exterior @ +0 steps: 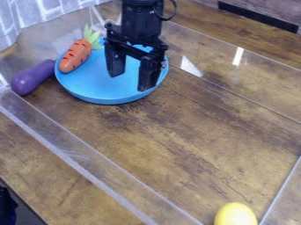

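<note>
My black gripper [133,63] hangs over the blue plate [104,90], open, its two dark fingers spread apart over the plate's middle and right part. An orange carrot [76,54] with a pale green top lies on the left side of the plate, left of the gripper. A purple eggplant [33,76] lies on the wooden surface just left of the plate. A yellow object [235,214], perhaps a lemon, sits at the lower right, far from the gripper.
The wooden surface [177,141] is otherwise clear in the middle and right. Clear strips or edges [70,154] run diagonally along the lower left and along the right.
</note>
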